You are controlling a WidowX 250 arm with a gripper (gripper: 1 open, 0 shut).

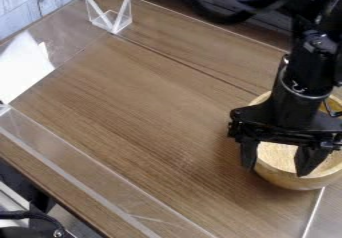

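My black gripper (277,158) is at the right of the view, above a light wooden bowl (287,179). Its two fingers point down and stand apart, open, with the left finger by the bowl's left wall and the right one over the inside. The bowl's back part is hidden behind the gripper. I see no object between the fingers.
The wooden table (147,112) is clear in the middle. A clear bracket (110,17) stands at the back left, a white sheet (19,67) lies at the left edge, and cables run at the lower left.
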